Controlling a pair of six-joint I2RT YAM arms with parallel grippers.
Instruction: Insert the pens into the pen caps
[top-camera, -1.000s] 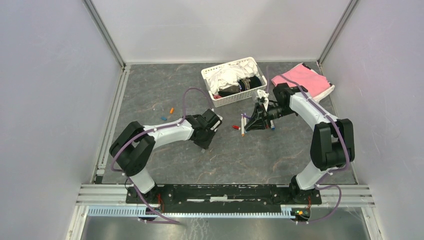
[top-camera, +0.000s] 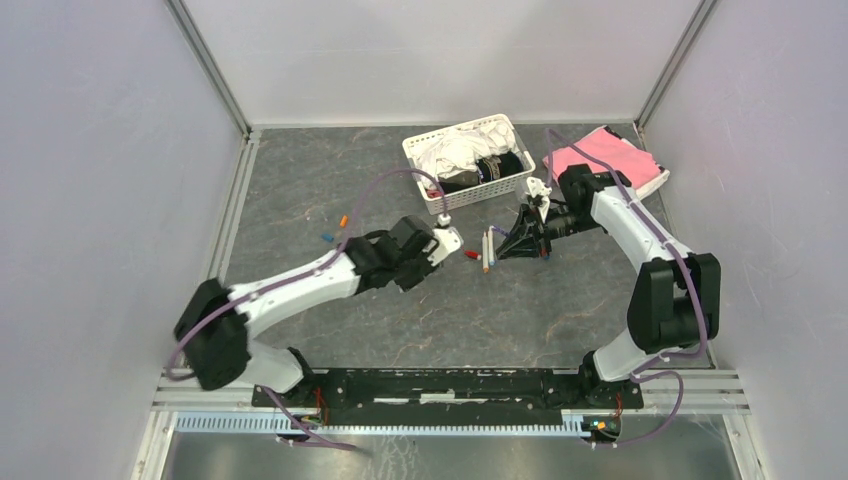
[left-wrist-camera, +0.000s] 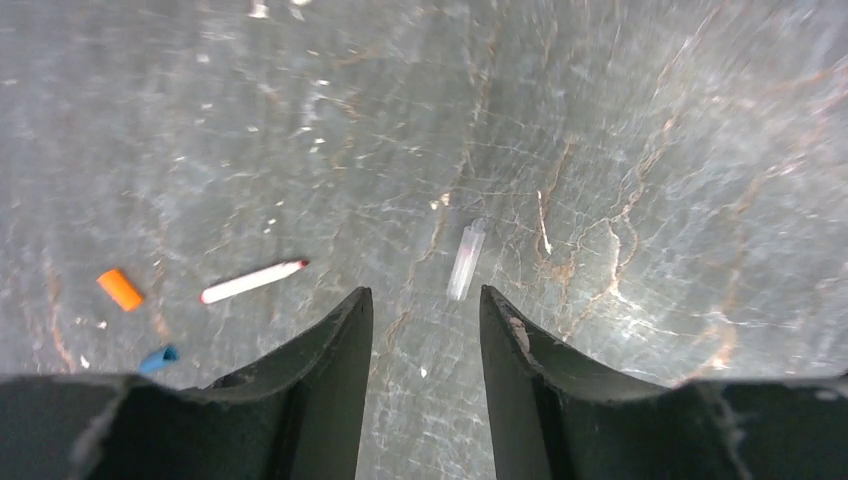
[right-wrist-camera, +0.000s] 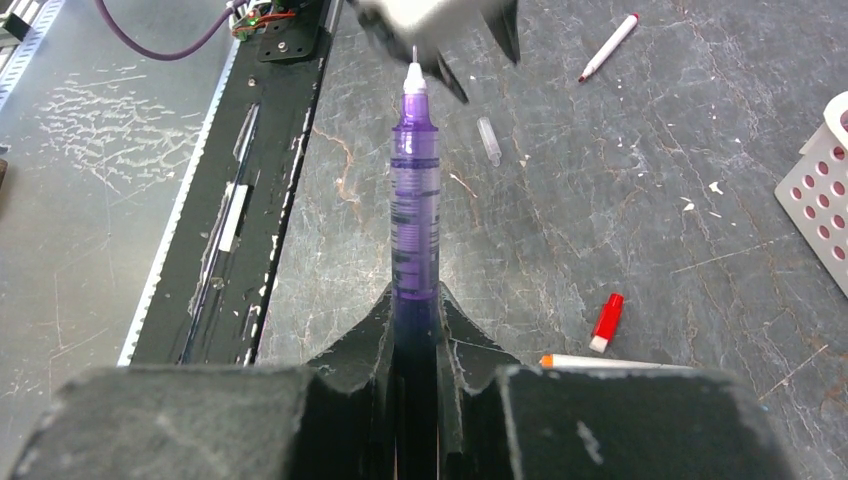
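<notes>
My right gripper is shut on an uncapped purple pen, tip upright in the right wrist view. My left gripper has its fingers apart, empty, above a clear cap. A red-ended white pen, an orange cap and a blue cap lie to its left. A red cap and an orange-ended pen lie below my right gripper.
A white basket of cloths stands at the back centre, a pink cloth on a white tray at back right. The front middle of the table is clear.
The left arm has moved, blurred in the top view, its elbow swinging toward the front left. The right arm has shifted slightly toward the front right.
</notes>
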